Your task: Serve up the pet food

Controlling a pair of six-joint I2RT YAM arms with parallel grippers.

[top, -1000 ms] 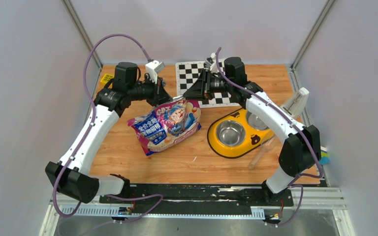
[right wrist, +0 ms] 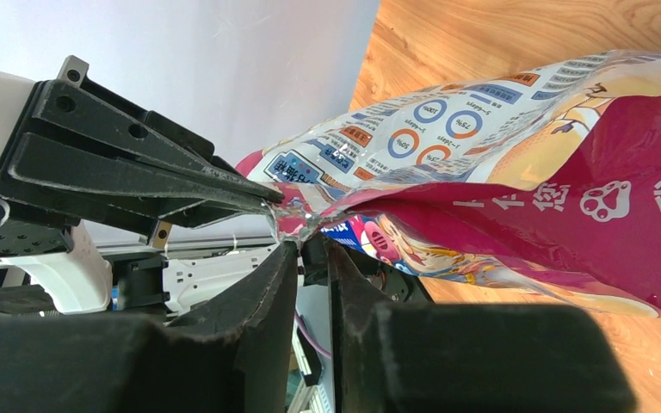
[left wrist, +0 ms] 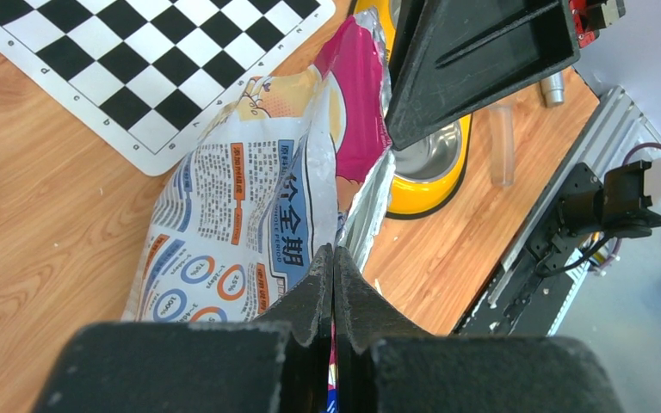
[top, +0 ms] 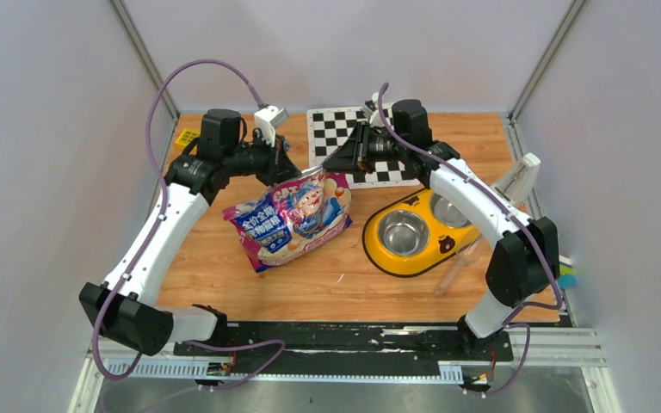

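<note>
A pink and white pet food bag point(top: 295, 215) leans over the left middle of the table in the top view, its silver upper edge raised. My left gripper is shut on that thin upper edge; the right wrist view shows its fingers point(right wrist: 215, 185) pinching the bag's corner. At the same edge, my right gripper stands slightly open, a narrow gap between its tips. Its fingertips touch or nearly touch the foil; whether any foil lies between them is unclear. A yellow feeder holds two metal bowls point(top: 403, 233), right of the bag.
Behind the grippers lies a checkerboard point(top: 331, 129). A clear tube-like object point(top: 456, 274) rests by the feeder's front right, partly under the right arm. Bare wood point(top: 310, 297) stretches along the front of the table.
My right gripper has shifted very slightly to the right at the bag's upper edge. The left arm and the bag look unmoved.
</note>
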